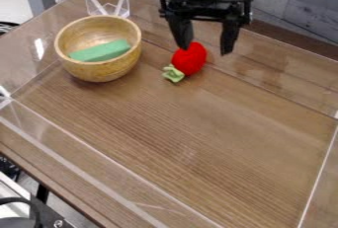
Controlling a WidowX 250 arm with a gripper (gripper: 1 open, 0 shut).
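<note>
A red strawberry-like toy [189, 58] with a pale green leafy top lies on the wooden table. Just above and behind it hangs my dark gripper [205, 27], its fingers pointing down. It is open, with a wide gap between its fingers. A wicker-coloured bowl [119, 68] at the left holds a mint green block [98, 51].
The wooden table [211, 153] is clear across its front and right. A clear plastic object with two prongs [109, 5] stands at the back left. Raised edges bound the table at the back right, and dark items sit beyond its left side.
</note>
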